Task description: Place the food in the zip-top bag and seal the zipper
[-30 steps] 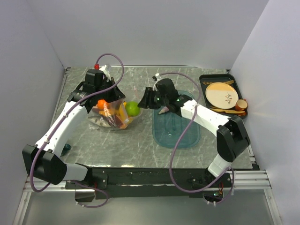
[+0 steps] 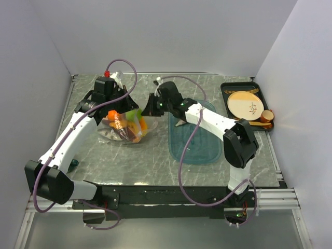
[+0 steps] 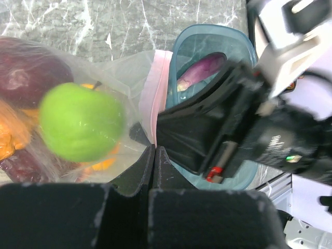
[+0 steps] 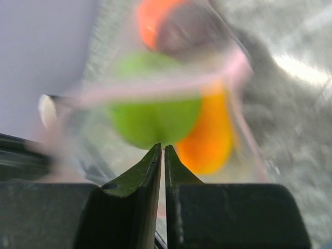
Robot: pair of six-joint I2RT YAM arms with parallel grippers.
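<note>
The clear zip top bag (image 2: 111, 134) lies at the left of the table with colourful food inside, including a green round fruit (image 3: 80, 122), an orange piece (image 4: 207, 137) and dark red pieces. My left gripper is shut on the bag's rim, by the pink zip strip (image 3: 155, 93). At the bag's mouth, my right gripper points toward the green fruit. Its fingers look almost together, with nothing seen between them. The pink rim is blurred across the right wrist view. In the blue bin (image 3: 189, 39) lies a purple eggplant (image 3: 202, 70).
A black tray (image 2: 226, 104) with a cream plate (image 2: 245, 105), a cup (image 2: 266, 116) and wooden utensils stands at the back right. Table in front of the bag is clear. My two grippers are close together at the bag mouth.
My right gripper has moved left at the bag's mouth. The green fruit has shifted left, deeper into the bag. My left arm has stayed still.
</note>
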